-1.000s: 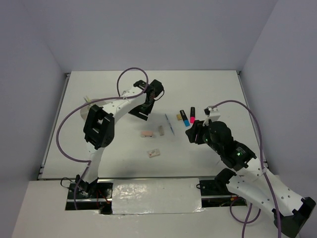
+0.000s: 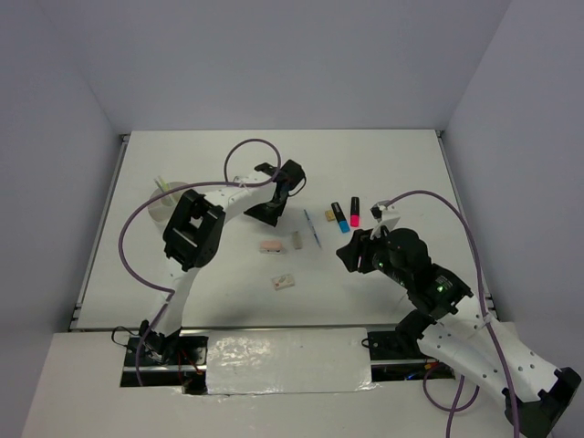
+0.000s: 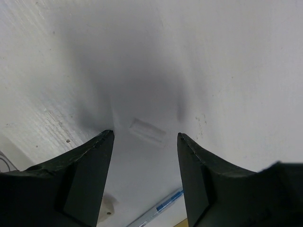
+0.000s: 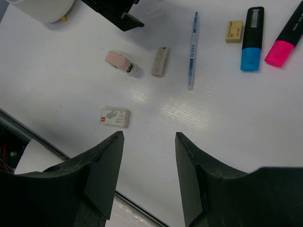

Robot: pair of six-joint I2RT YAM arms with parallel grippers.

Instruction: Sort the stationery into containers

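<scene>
My left gripper (image 2: pixel 271 217) is low over the table, fingers apart, straddling a faint, clear small rectangle (image 3: pixel 147 132); nothing visible is held. A blue pen (image 4: pixel 193 52), grey eraser (image 4: pixel 160 61), pink-topped item (image 4: pixel 118 61), white eraser (image 4: pixel 113 117) and yellow eraser (image 4: pixel 234 31) lie loose, with blue (image 4: pixel 251 42) and pink (image 4: pixel 284 47) highlighters at the right. A white container (image 2: pixel 162 208) with upright items stands at left, partly behind the left arm. My right gripper (image 2: pixel 354 255) hangs open and empty over the front right, its fingers wide in the right wrist view.
The white table (image 2: pixel 411 164) is clear at the back and far right. A metal rail runs along the front edge, and cables loop over both arms.
My left gripper has moved forward and slightly right, down toward the table. My right gripper has shifted slightly left. The loose items are unmoved.
</scene>
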